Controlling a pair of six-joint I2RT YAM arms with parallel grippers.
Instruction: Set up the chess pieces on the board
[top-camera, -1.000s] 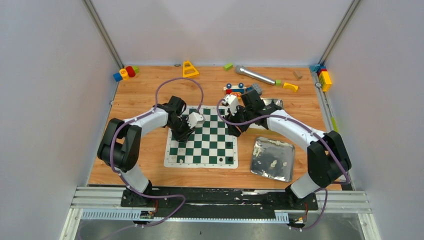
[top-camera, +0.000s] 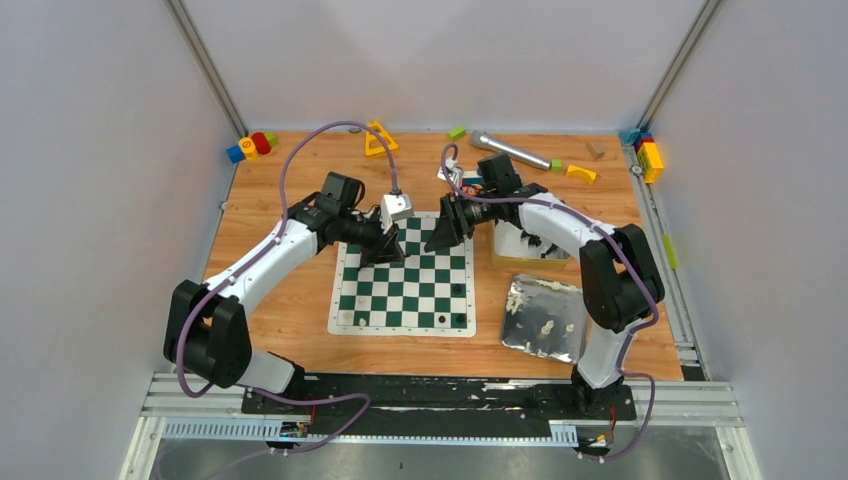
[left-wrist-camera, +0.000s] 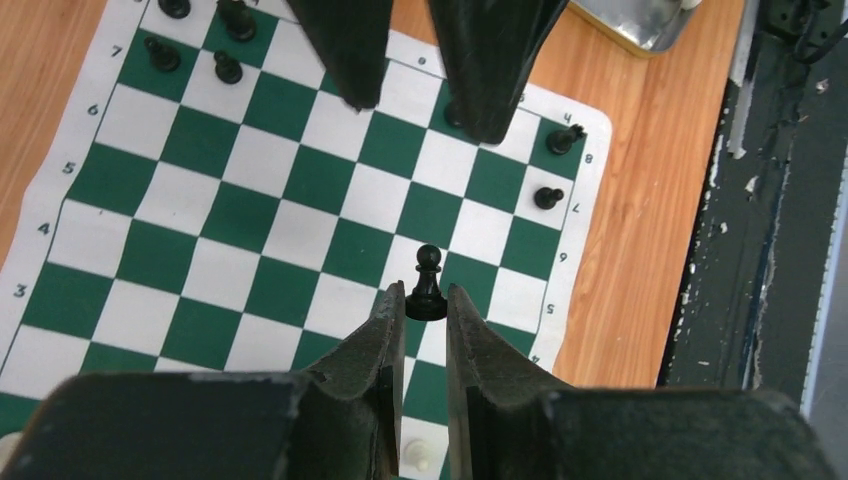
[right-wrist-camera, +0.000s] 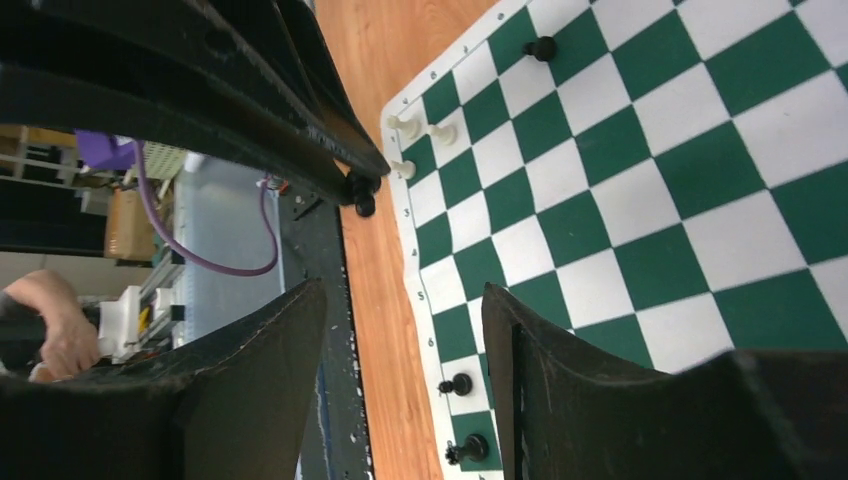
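Note:
On its side above the green-and-white chessboard (top-camera: 397, 322), a black pawn (left-wrist-camera: 427, 285) is pinched at its base by my left gripper, its head pointing toward my right gripper. From the other side, the right wrist view also shows this pawn (right-wrist-camera: 364, 197) at the left fingertips. Facing it from the right is my right gripper (top-camera: 432, 248), its fingers apart and empty; its dark fingers (left-wrist-camera: 490, 70) fill the top of the left wrist view. Black pieces stand along one side of the board, among them a pawn (left-wrist-camera: 548, 197) and a corner piece (left-wrist-camera: 565, 139). Several white pieces (right-wrist-camera: 442, 132) stand near the opposite side.
Right of the board lies a metal tray (top-camera: 520, 330) with white pieces. Behind it, a box (top-camera: 530, 264) holding dark pieces is partly covered by my right arm. Toy blocks and a grey tube (top-camera: 510, 149) line the table's back. Both grippers are close together over the board.
My left gripper has moved right and away from the table's front edge across the board. The right gripper has come left toward it, so the gap between them has narrowed.

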